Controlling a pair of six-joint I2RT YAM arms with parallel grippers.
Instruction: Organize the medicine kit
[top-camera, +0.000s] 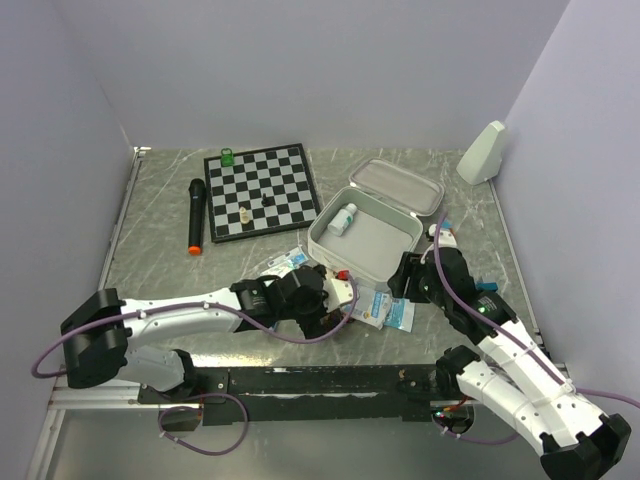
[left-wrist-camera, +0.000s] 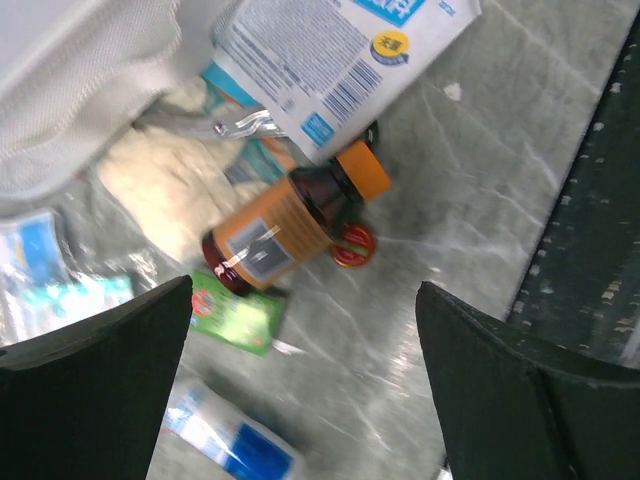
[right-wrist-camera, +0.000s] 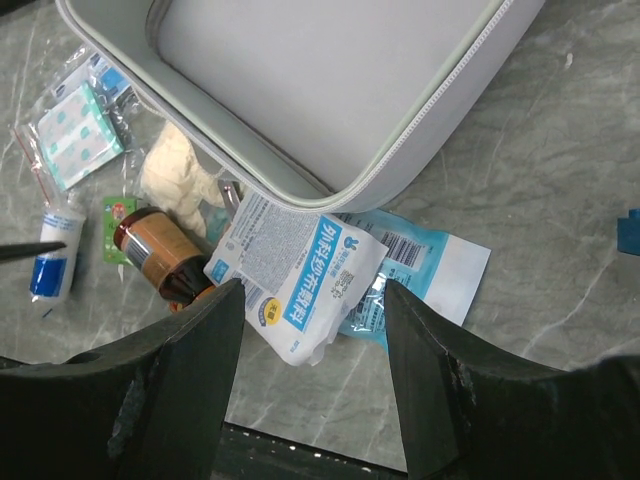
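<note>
The open medicine case (top-camera: 370, 245) holds a white bottle (top-camera: 342, 219). In front of it lie a brown bottle (left-wrist-camera: 270, 240), white packets (right-wrist-camera: 295, 275), blue packets (right-wrist-camera: 450, 275), a cloth bundle (right-wrist-camera: 170, 175), a green box (left-wrist-camera: 240, 320) and a white-and-blue bottle (right-wrist-camera: 55, 255). My left gripper is open above the brown bottle, with nothing between its fingers. My right gripper is open over the packets at the case's front right.
A chessboard (top-camera: 262, 190) and black microphone (top-camera: 196, 215) lie at back left. The case lid (top-camera: 397, 183) lies behind the case, with a white object (top-camera: 483, 153) at back right. The left table area is fairly clear.
</note>
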